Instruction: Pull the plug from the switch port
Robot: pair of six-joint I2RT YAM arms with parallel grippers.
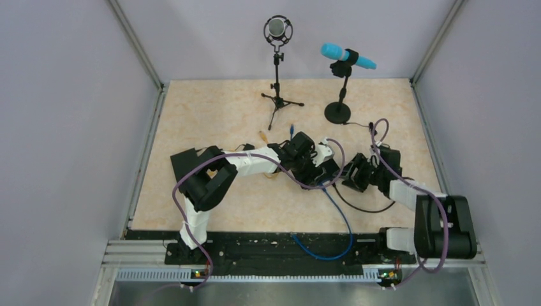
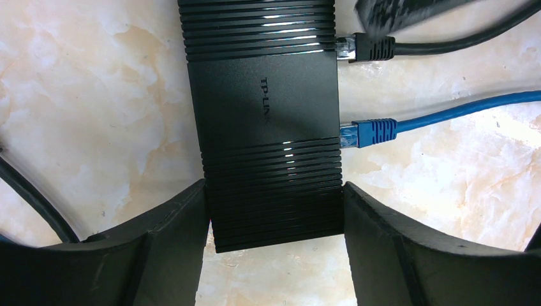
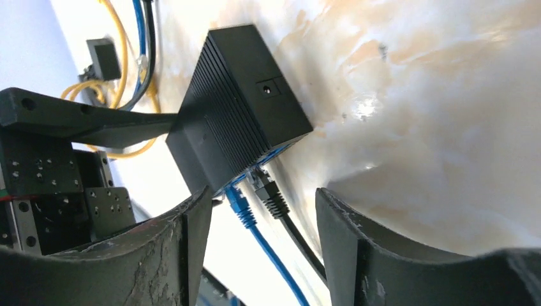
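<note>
The black TP-LINK switch (image 2: 261,102) is gripped across its end by my left gripper, shut on it. On its side a black cable's plug and a blue cable's plug sit at the ports, also seen in the right wrist view below the switch (image 3: 236,95). My right gripper stands open just short of the two plugs, with the cables running between its fingers and nothing clamped.
Two microphone stands (image 1: 277,89) (image 1: 337,112) stand at the back. Loose yellow, blue and black cables lie left of the switch. The front-left of the table is fairly clear.
</note>
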